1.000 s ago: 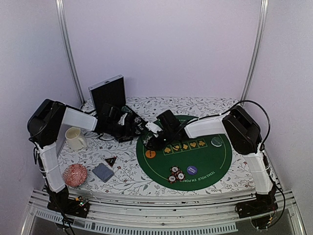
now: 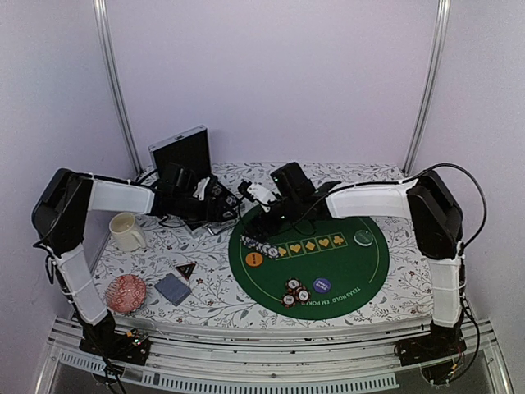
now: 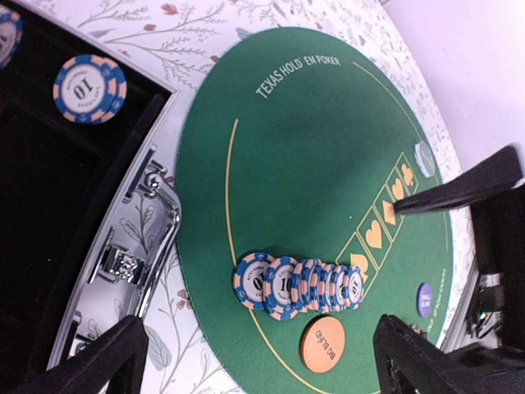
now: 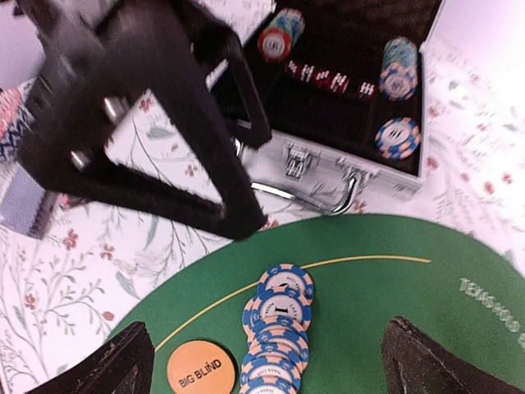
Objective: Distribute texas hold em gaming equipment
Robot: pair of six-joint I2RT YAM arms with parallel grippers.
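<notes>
A slanted row of blue-and-white chips point(image 3: 281, 283) lies on the green poker mat point(image 3: 271, 139), beside the orange big blind disc point(image 3: 322, 345). My left gripper stands open by the chip case, nothing between its fingers. Open too, my right gripper hovers above the chip row point(image 4: 277, 328), its two fingers apart on either side and empty. The open silver case point(image 4: 287, 141) holds a loose blue chip point(image 4: 398, 138), a blue stack point(image 4: 399, 78) and a red row point(image 4: 332, 79). Red-and-black chips point(image 2: 295, 294) cluster at the mat's front.
A purple disc point(image 2: 321, 285) and a clear disc point(image 2: 363, 237) rest on the mat. At left are a white mug point(image 2: 126, 232), a red patterned bowl point(image 2: 125, 293), a blue card box point(image 2: 173, 289) and a black triangle point(image 2: 186, 270). My two grippers are close together.
My right gripper has risen away from the chip row, which now shows more clearly in the top view. The left arm has shifted slightly.
</notes>
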